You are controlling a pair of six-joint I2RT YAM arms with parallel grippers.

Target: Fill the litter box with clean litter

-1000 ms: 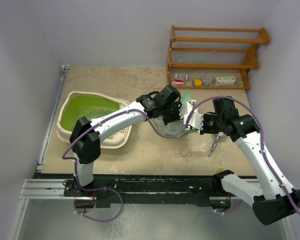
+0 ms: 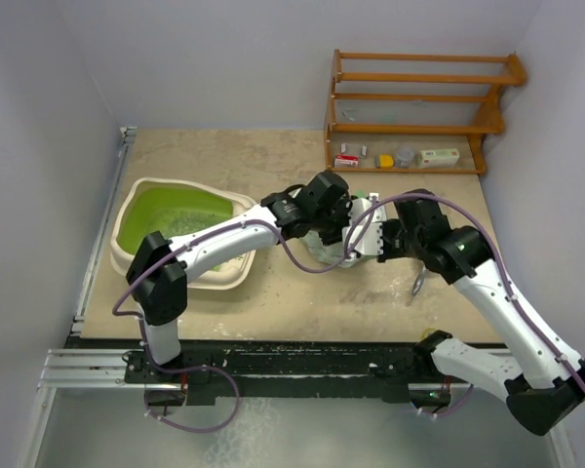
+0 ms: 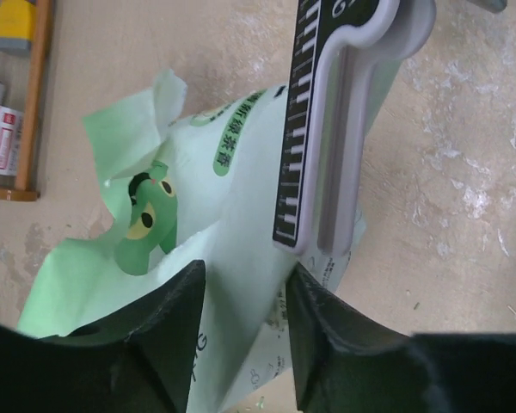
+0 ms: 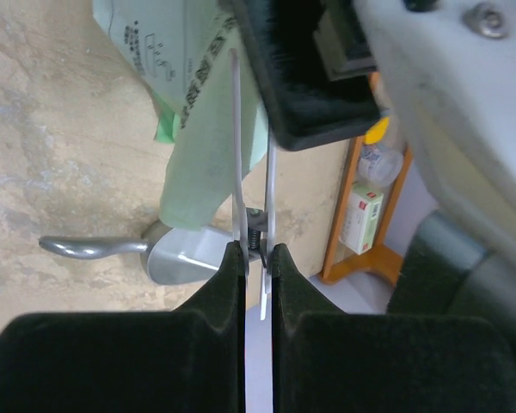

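Observation:
A pale green litter bag (image 3: 181,215) with a torn top lies crumpled under both arms, with my left gripper at its lower part; whether that finger is closed on the film is unclear. My right gripper is shut on a white slim tool with a clip-like end (image 3: 318,155), held along the bag's folded edge. The litter box (image 2: 132,210) with its green inside stands at the left. A metal scoop (image 4: 176,258) lies by the bag.
A wooden shelf (image 2: 419,73) with small boxes and jars stands at the back right. Bare board lies in front of the bag, toward the near edge.
Both arms have shifted slightly over the bag, the right one's wrist turning a little; the litter box has not moved.

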